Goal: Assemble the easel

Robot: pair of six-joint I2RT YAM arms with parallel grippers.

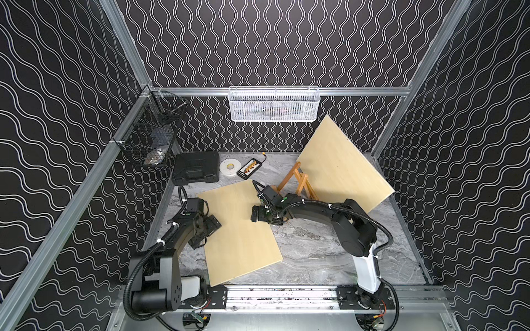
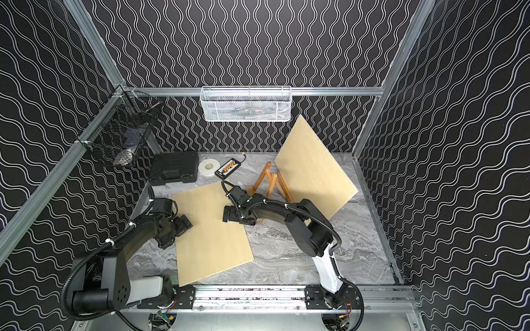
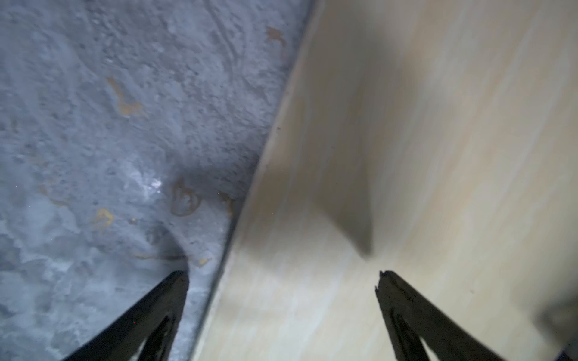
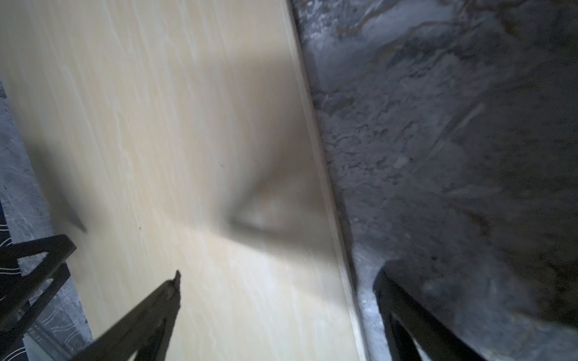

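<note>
A flat wooden board (image 1: pixel 243 237) lies on the marble table. My left gripper stands open low over its left edge, one finger over marble, one over board, as the left wrist view shows. My right gripper is open over the opposite edge, its fingers on either side of that edge. Neither holds anything. A small wooden easel frame (image 2: pixel 270 176) stands behind the right arm, in front of a second board (image 1: pixel 342 160) that stands tilted at the back right.
A black case (image 1: pixel 196 168), a white tape roll (image 1: pixel 230 162) and a black strip with orange connectors (image 1: pixel 248 168) lie at the back left. A white wire basket (image 1: pixel 273 104) hangs on the back rail. Bare marble shows at the front right.
</note>
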